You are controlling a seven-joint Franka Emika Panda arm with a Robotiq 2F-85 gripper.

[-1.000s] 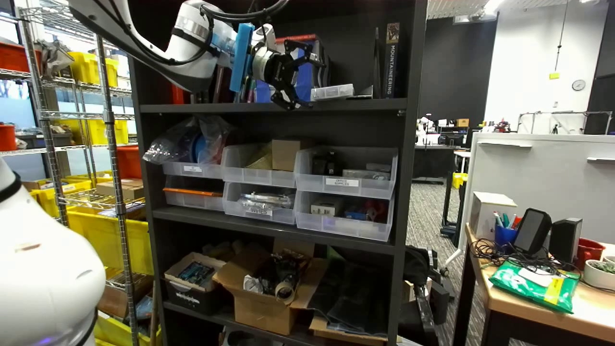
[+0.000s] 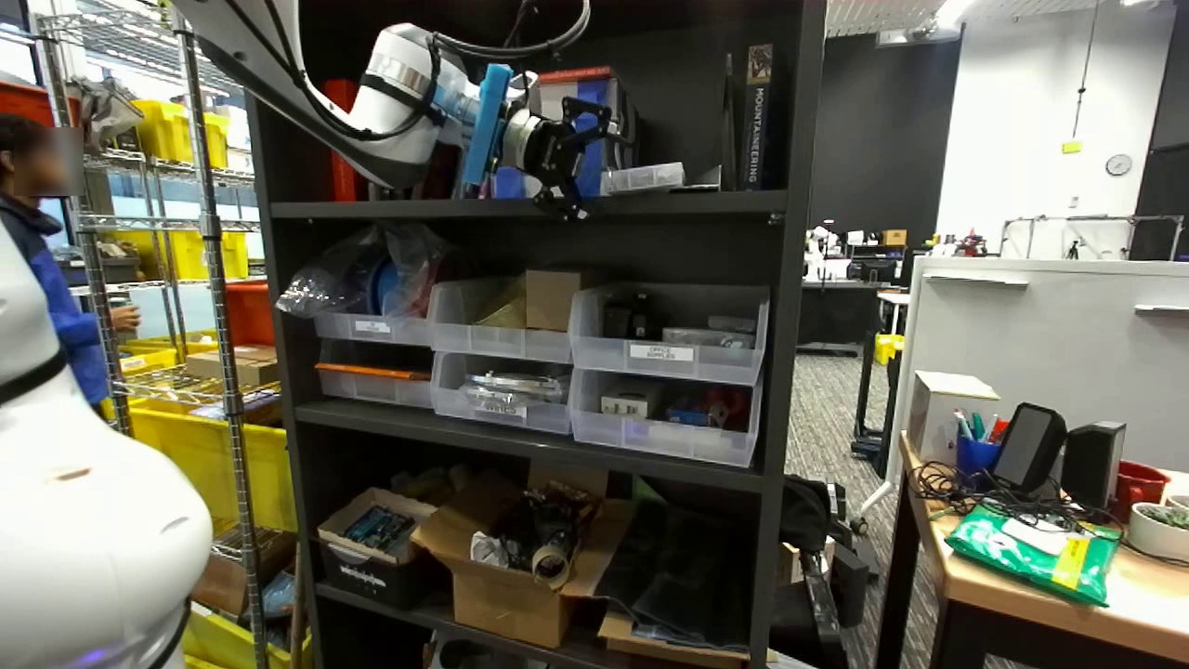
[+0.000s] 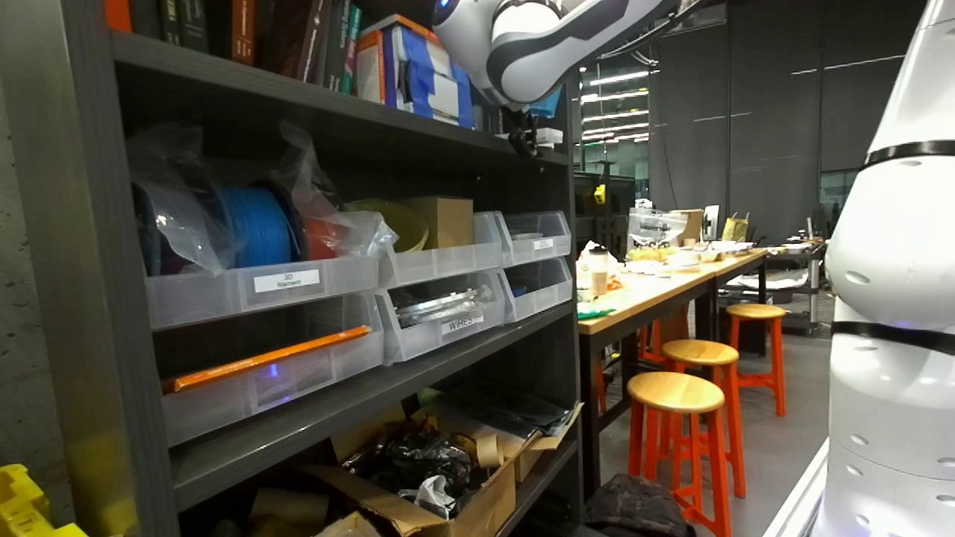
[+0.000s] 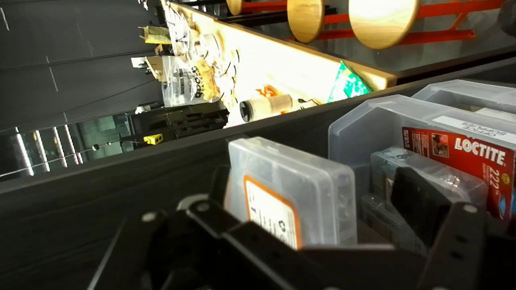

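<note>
A clear plastic case (image 2: 643,178) with an orange-edged label lies on the top shelf. My gripper (image 2: 594,162) is open just left of it in exterior view 1, one finger above the other. In the wrist view the case (image 4: 290,193) appears between the two spread fingers, closer to the left one; whether either finger touches it cannot be seen. Exterior view 2 shows only the dark fingers (image 3: 521,142) by the shelf edge, with the arm in front.
Books (image 2: 760,117) stand at the right of the top shelf (image 2: 502,208), and a blue-and-white box (image 3: 430,76) stands behind the gripper. Below are clear bins (image 2: 669,334) with supplies. A person (image 2: 56,268) is at the far left by the wire rack.
The arm has shifted right and slightly down, bringing the open gripper closer to the clear case. A person has come into view at the left. The case looks unmoved.
</note>
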